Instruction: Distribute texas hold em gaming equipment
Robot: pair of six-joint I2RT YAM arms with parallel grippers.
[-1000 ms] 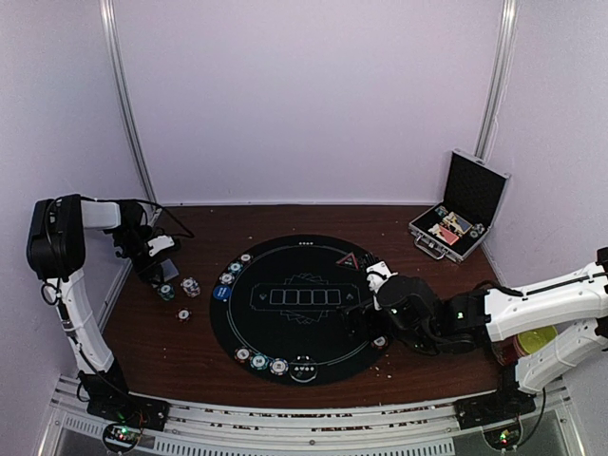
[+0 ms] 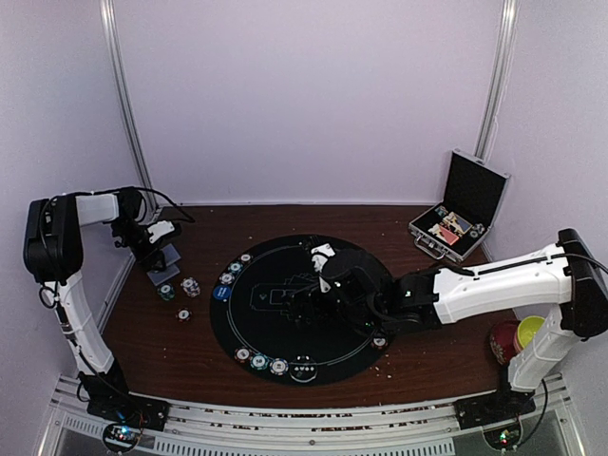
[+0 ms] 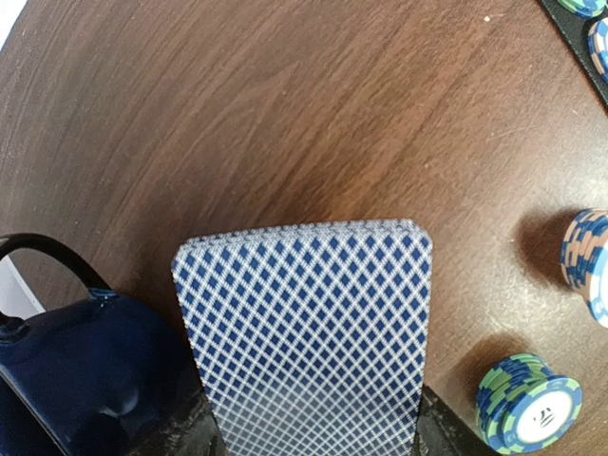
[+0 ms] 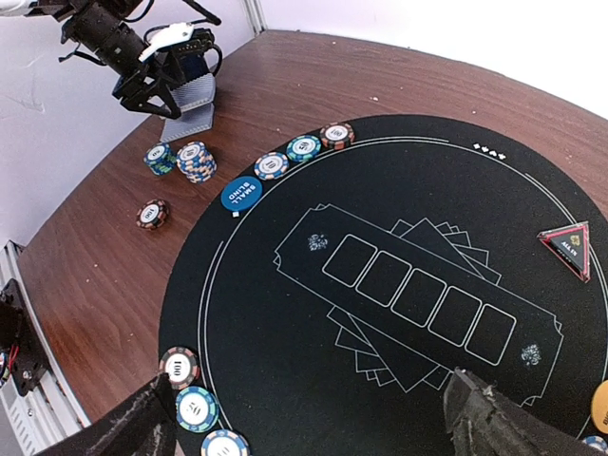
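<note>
My left gripper [image 2: 152,252] at the far left is shut on a blue-checked deck of cards [image 3: 302,313], held near the table's left side. Chip stacks stand near it, a green one [image 3: 528,404] and a blue-and-orange one [image 3: 589,261]. My right gripper is open above the black poker mat [image 4: 313,399], nothing visible between its fingers. The mat carries chips [image 4: 271,165], a small blind marker [image 4: 241,194] and an all-in triangle [image 4: 570,247].
An open silver case [image 2: 448,233] with cards and chips stands at the back right. Bowls [image 2: 527,332] sit at the right edge, beside the right arm. Bare wood [image 2: 161,351] shows at the front left.
My left gripper has risen slightly toward the back with the cards. The right arm has moved left over the middle of the mat.
</note>
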